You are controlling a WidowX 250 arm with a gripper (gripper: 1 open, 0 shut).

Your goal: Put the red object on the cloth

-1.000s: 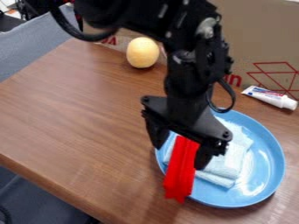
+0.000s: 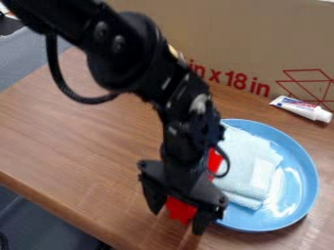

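Observation:
The red object (image 2: 179, 211) is long and leans over the near left rim of the blue plate. Its lower end is at the table, outside the plate; another red part shows by the cloth, behind the gripper. My gripper (image 2: 179, 213) is down around the lower end, one finger on each side. Whether the fingers press on it cannot be told. The pale folded cloth (image 2: 248, 171) lies in the plate, its left side hidden by the arm.
The blue plate (image 2: 299, 171) sits on the wooden table (image 2: 78, 146). Behind it lie a toothpaste tube (image 2: 302, 108) and a cardboard box (image 2: 248, 39). The table left of the arm is clear. Its front edge runs close by at lower left.
My gripper has come down and a little left, from above the red object to around its lower end. The arm now covers the round yellow thing at the back and more of the plate.

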